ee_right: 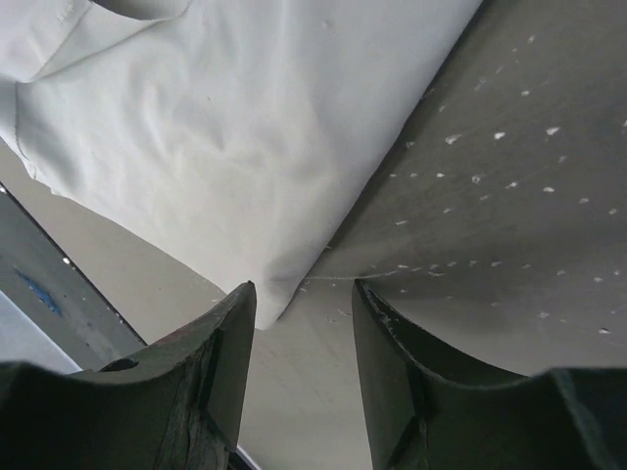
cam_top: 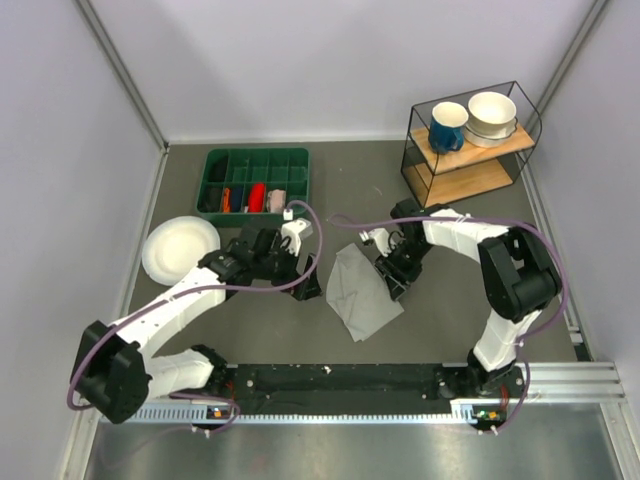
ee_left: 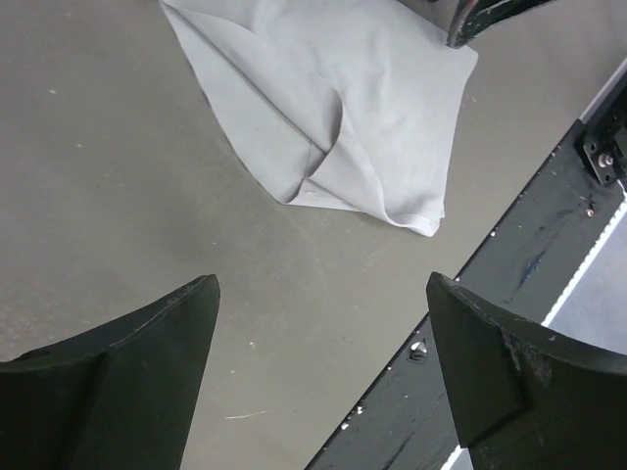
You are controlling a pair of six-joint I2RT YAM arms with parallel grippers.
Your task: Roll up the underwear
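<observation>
The light grey underwear (cam_top: 362, 296) lies on the table between my two arms, its left part folded over in a flap. In the left wrist view the cloth (ee_left: 392, 108) shows loose creases near its lower corner. My left gripper (cam_top: 312, 278) is open just left of the cloth, nothing between its fingers. Over the right edge of the cloth hovers my right gripper (cam_top: 398, 284), also open. The right wrist view has a corner of the cloth (ee_right: 269, 294) just ahead of the gap between the fingertips. Whether the right fingers touch the cloth I cannot tell.
A green divided box (cam_top: 256, 160) with rolled items stands at the back left, a white plate (cam_top: 180, 250) in front of it. The wire shelf (cam_top: 470, 180) with a blue mug (cam_top: 447, 127) and bowls is at the back right. Bare table lies behind the cloth.
</observation>
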